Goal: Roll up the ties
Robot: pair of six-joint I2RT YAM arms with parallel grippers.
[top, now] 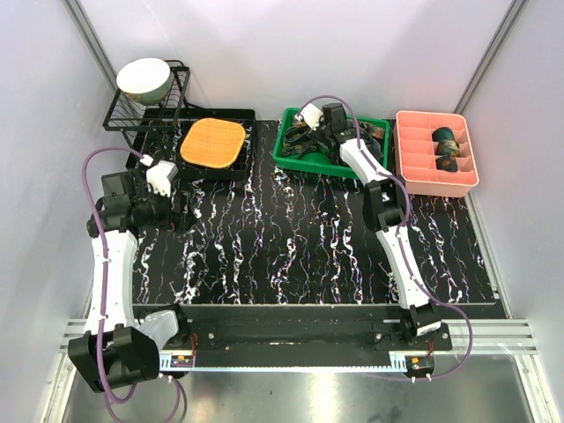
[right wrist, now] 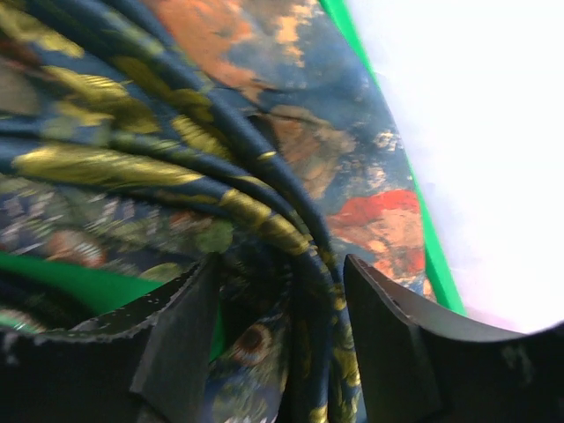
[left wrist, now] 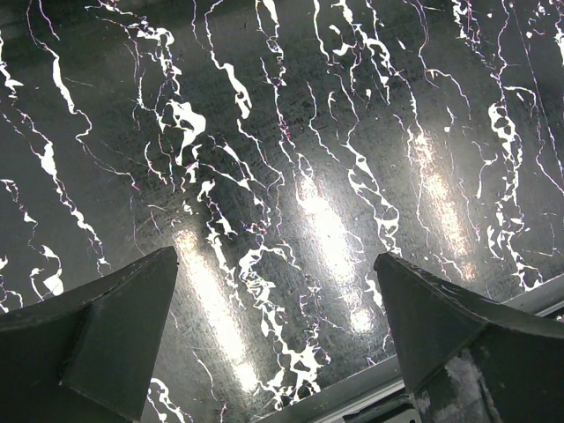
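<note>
Patterned ties [right wrist: 132,106], dark blue with gold and orange motifs, lie loose in the green bin [top: 308,166] at the back middle. My right gripper is down in that bin, part open, with folded tie strips running between its fingers; whether it grips them is unclear. Rolled ties [top: 445,141] sit in compartments of the pink divided box [top: 414,185] at right. My left gripper is open over the bare marble-patterned tabletop [top: 264,238], empty.
A black rack with a bowl [top: 144,77] stands back left, and an orange tray [top: 212,142] lies in a black basket beside it. The middle and front of the table are clear.
</note>
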